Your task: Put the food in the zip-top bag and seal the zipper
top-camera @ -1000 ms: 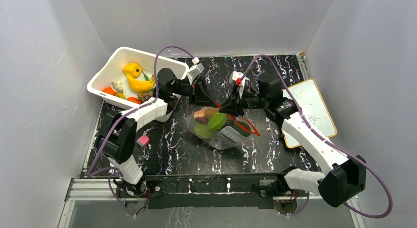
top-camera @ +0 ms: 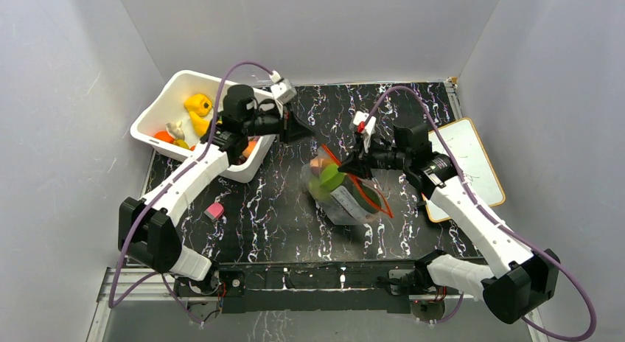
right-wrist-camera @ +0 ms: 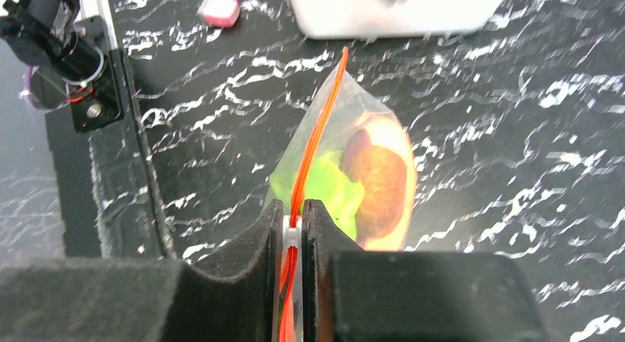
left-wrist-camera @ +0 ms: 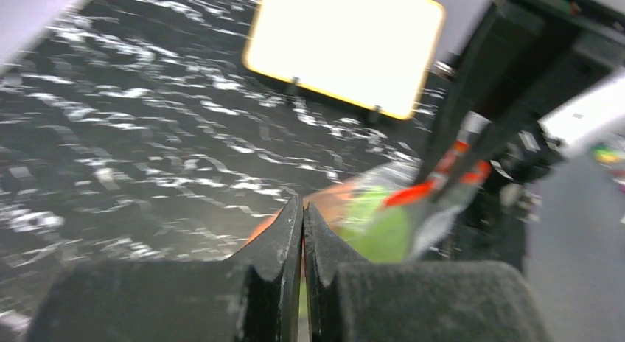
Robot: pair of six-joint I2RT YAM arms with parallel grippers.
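A clear zip top bag point(top-camera: 344, 202) with an orange-red zipper point(right-wrist-camera: 317, 139) hangs from my right gripper point(top-camera: 342, 170). In the right wrist view that gripper is shut on the white slider point(right-wrist-camera: 292, 235), with the zipper strip running through its fingers. Inside the bag show a bright green food item point(right-wrist-camera: 333, 189) and a round orange-brown one point(right-wrist-camera: 377, 174). My left gripper point(top-camera: 311, 133) is shut, up and left of the bag and apart from it in the top view. Nothing shows between its fingertips. In the left wrist view the bag is blurred beyond them.
A white bin point(top-camera: 155, 119) with several toy foods stands at the back left, under the left arm. A pink block point(top-camera: 214, 211) lies on the table at left. To the right lies a whiteboard point(top-camera: 472, 165). The front middle of the dark table is clear.
The left gripper has come away from the bag's zipper end and moved back and left. The right gripper has shifted slightly right, and the bag has swung right with it, hanging more steeply.
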